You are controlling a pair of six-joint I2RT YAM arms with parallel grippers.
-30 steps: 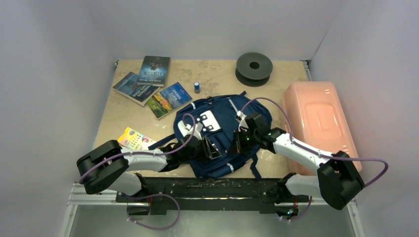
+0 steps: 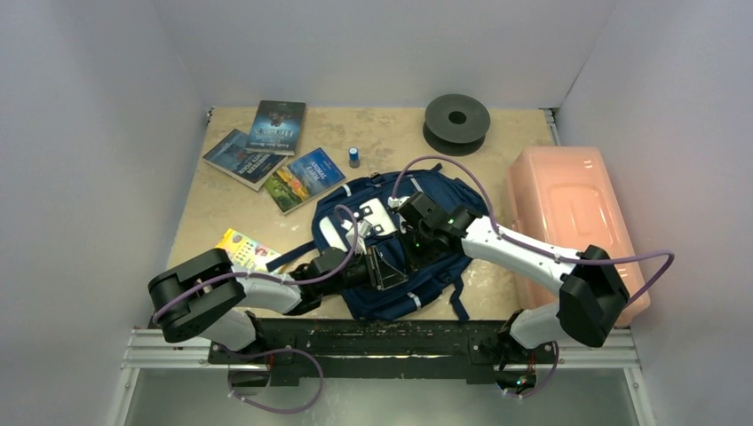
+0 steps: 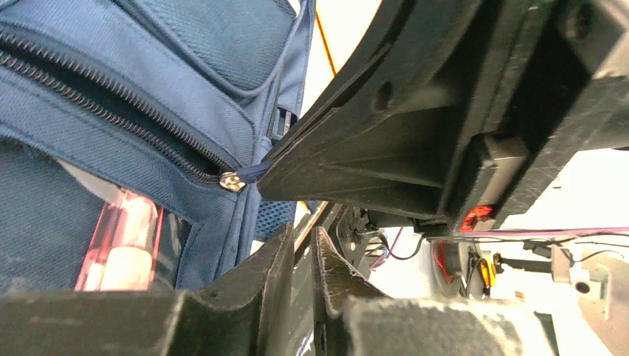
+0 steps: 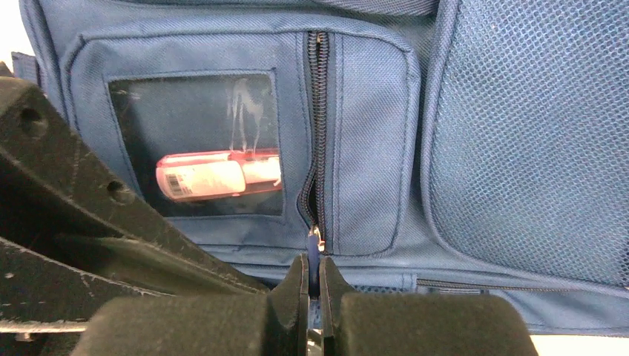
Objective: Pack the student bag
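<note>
The blue bag (image 2: 448, 188) lies on the table under both arms. Its small pocket has a clear window, with a pink bottle (image 4: 215, 176) behind it. Beside the window, the zip's teeth (image 4: 320, 111) stand apart along much of their length. The metal slider (image 4: 317, 239) sits at one end of the zip. My right gripper is shut on the slider's blue pull cord (image 3: 254, 172). Low over the bag, my left gripper is slightly open, with a narrow empty gap between its fingertips, close to the right gripper's fingers.
Several books, such as the Animal Farm book (image 2: 306, 179), lie at the back left, with a small blue-capped bottle (image 2: 353, 157) nearby. A yellow booklet (image 2: 247, 250) is at the left. A black spool (image 2: 456, 124) stands behind the bag; a pink bin (image 2: 577, 213) stands right.
The right gripper has moved left over the bag, close to the left gripper. The left arm has shifted slightly right. The books and bin have stayed put.
</note>
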